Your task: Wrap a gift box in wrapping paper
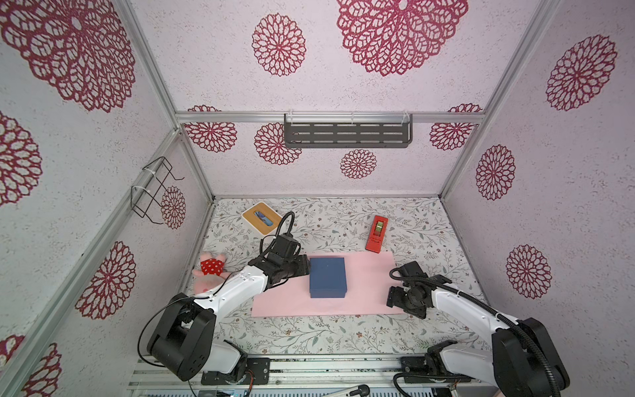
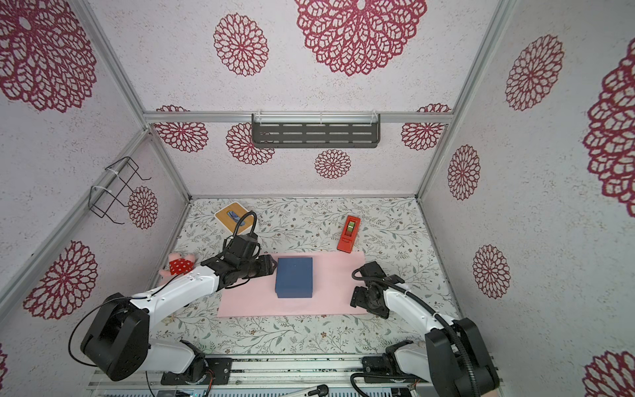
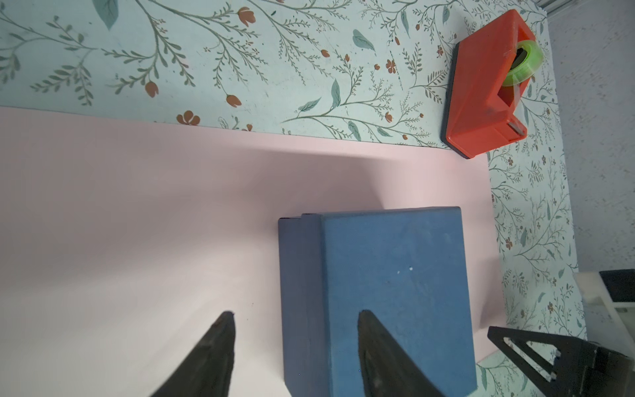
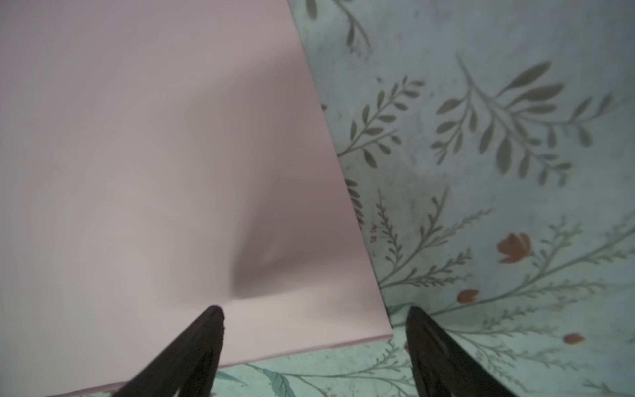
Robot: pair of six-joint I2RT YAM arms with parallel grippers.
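Observation:
A blue gift box (image 1: 327,276) sits on a pink sheet of wrapping paper (image 1: 365,291), spread flat on the floral table. My left gripper (image 1: 301,264) is just left of the box, raised; in the left wrist view it (image 3: 296,334) stands open over the box's left side, nothing held. My right gripper (image 1: 395,296) is at the paper's front right corner; in the right wrist view it (image 4: 314,327) hangs open over that corner, with nothing visibly between its fingers.
A red tape dispenser (image 1: 376,233) lies behind the paper at the right. A tray (image 1: 252,218) with a blue tool is at the back left. A pink plush toy (image 1: 208,268) sits at the left edge. The back middle is clear.

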